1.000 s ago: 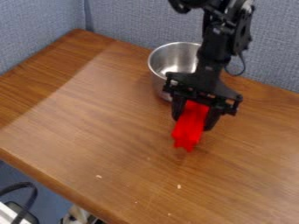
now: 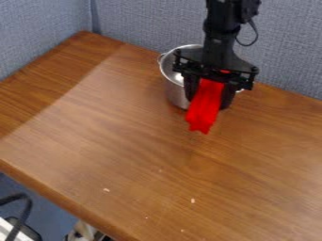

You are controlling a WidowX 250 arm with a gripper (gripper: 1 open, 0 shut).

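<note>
The black gripper (image 2: 212, 81) hangs in the upper right, shut on a red object (image 2: 205, 107) that points downward below it. Behind the gripper sits a silver metal pot (image 2: 174, 87) with side handles, partly hidden by the gripper and the red object. I cannot tell whether the red object touches the pot.
The wooden table (image 2: 113, 160) is clear to the left and in front. Grey-blue padded walls (image 2: 151, 19) stand behind it. Black cables and white hardware lie below the table's edge at the lower left.
The gripper has risen and moved back toward the pot with the red object in it, now covering more of the pot.
</note>
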